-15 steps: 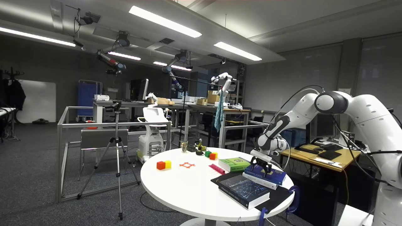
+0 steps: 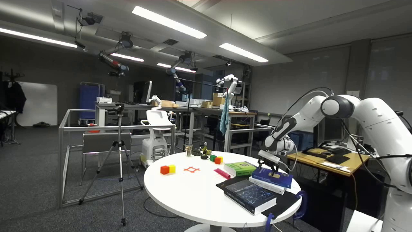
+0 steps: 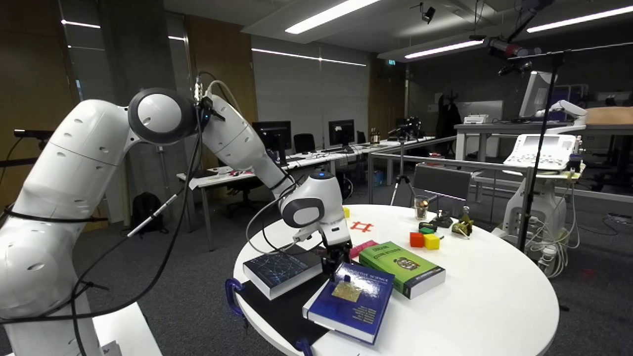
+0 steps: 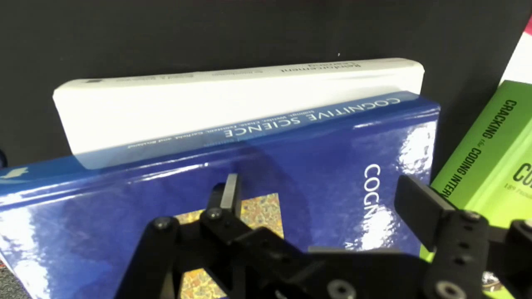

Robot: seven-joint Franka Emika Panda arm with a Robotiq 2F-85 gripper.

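A blue Cognitive Science book (image 3: 356, 296) lies face up on a white Reinforcement Learning book (image 4: 239, 107), and the two are slightly out of line. The white book's spine edge sticks out past the blue one in the wrist view. Over the blue cover, my gripper is open, with its fingers (image 4: 229, 194) spread wide and nothing seen gripped between them. Exterior view 1 has the gripper (image 2: 268, 164) low over the stack; whether its tips touch the cover cannot be told.
A green coding book (image 3: 403, 267) lies close beside the stack. On the black mat (image 2: 285, 203) rests a dark thick book (image 2: 250, 195). Blue clamps (image 2: 302, 205) hold the table edge. Coloured cubes (image 2: 168, 169) and a red marker frame (image 2: 191, 169) stand farther off; the table's middle left is free.
My gripper has risen a little from the blue book. The blue book appears slightly shifted on the white one; the other books stay where they were.
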